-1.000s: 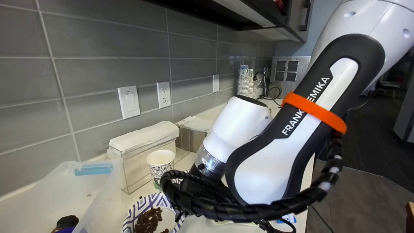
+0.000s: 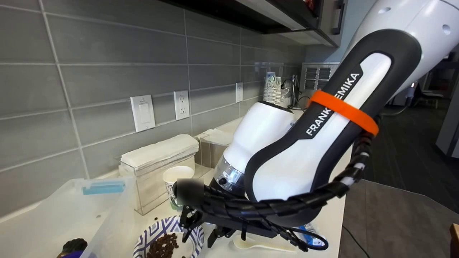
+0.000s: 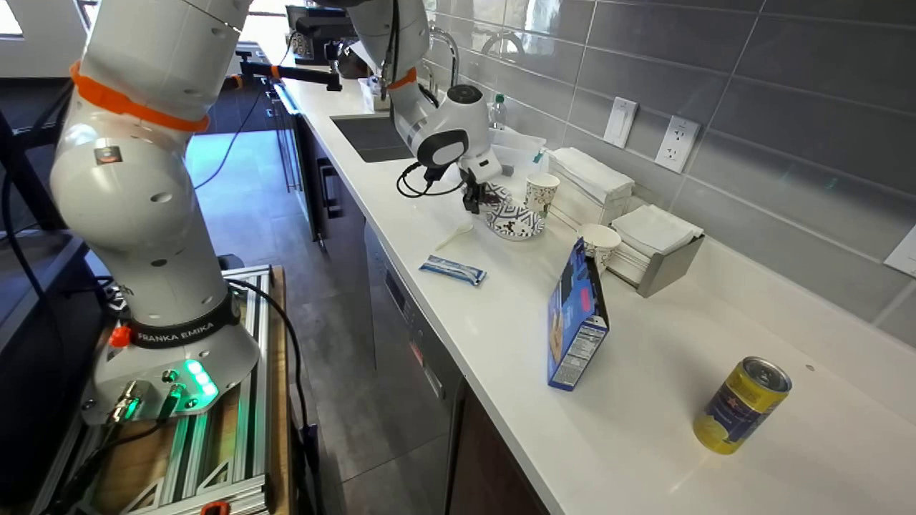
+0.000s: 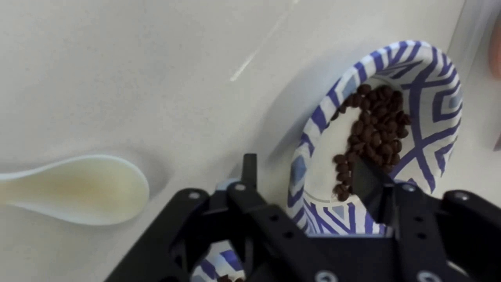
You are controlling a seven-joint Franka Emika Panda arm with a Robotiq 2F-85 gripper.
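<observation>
In the wrist view, a paper bowl with a blue-and-white pattern (image 4: 427, 108) holds a heap of dark brown beans (image 4: 375, 127). My gripper stands open across its near rim. One finger (image 4: 249, 171) is outside the bowl and the other reaches over the beans; whether either touches the bowl cannot be told. Part of a second patterned bowl (image 4: 218, 265) shows under the gripper. A pale spoon (image 4: 89, 190) lies on the counter to the left. Exterior view 1 has the gripper (image 2: 198, 236) at the right edge of the bean bowl (image 2: 170, 224).
Behind the bowls stand a paper cup (image 2: 177, 174) and a napkin holder (image 2: 157, 182), with a clear plastic bin (image 2: 103, 215) beside them. Farther along the counter are a blue wrapper (image 3: 453, 270), a blue box (image 3: 577, 317) and a yellow can (image 3: 743, 405). Counter around the can is free.
The arm has shifted slightly, and its forearm and cable now sit higher and farther left in exterior view 1. The gripper's fingers have come into sight beside the bowl, which stays about where it was.
</observation>
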